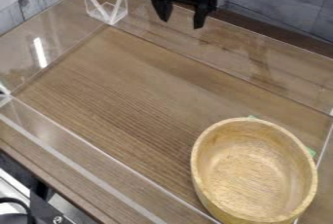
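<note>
My gripper [181,12] is at the top centre of the camera view, a black two-fingered tool over the back of the wooden table [130,101]. Its two fingers stand apart, open, and I see nothing between them. A large pale yellow round bowl [254,169] sits at the front right, far from the gripper.
A small white angular object, perhaps a wire stand [108,6], stands at the back left. Small green bits peek out beside the bowl. The middle of the table is clear; a wall borders the back.
</note>
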